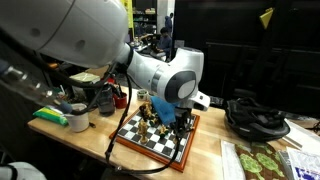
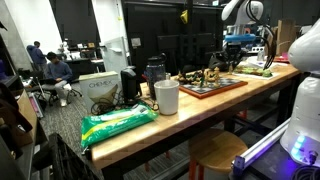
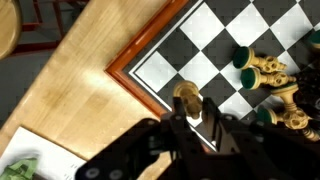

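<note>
A chessboard [image 1: 178, 161] with a brown wooden frame and black and white squares lies on the table. Over its edge squares, my gripper is shut on a small golden-brown chess piece [image 3: 187, 92], seen from above in the wrist view. Whether that piece touches the board cannot be told. Several other pieces with green bases, such as one chess piece [image 3: 262, 78], lie on their sides farther right in the wrist view. In the first exterior view, a light-coloured chess piece [image 1: 142, 131] is on the board left of the gripper.
A black bag [image 1: 255, 117] lies on the table right of the board. A white mug [image 1: 77, 118] is at the left, and green-patterned sheets [image 1: 262, 163] lie at the front right. Bare wood separates the board from these sheets.
</note>
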